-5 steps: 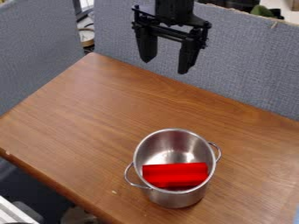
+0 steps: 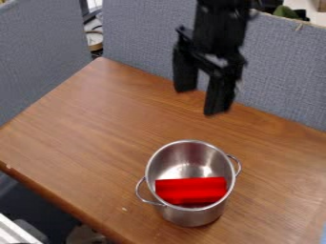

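Note:
A steel pot (image 2: pixel 189 158) with two wire handles sits on the wooden table at the front right, holding a red cylindrical object (image 2: pixel 190 190) lying across its bottom. My black gripper (image 2: pixel 203 84) hangs above the back of the table, above and behind the pot and apart from it. It is blurred, with its two fingers spread open and nothing visible between them.
The wooden table (image 2: pixel 90 124) is bare around the pot, with wide free room on the left. Grey padded walls (image 2: pixel 287 67) bound it at the back and on the left. Some white and dark equipment shows at the front left corner.
My gripper has come down and forward from the back wall, turning somewhat as it moves. The pot and the red object have not moved.

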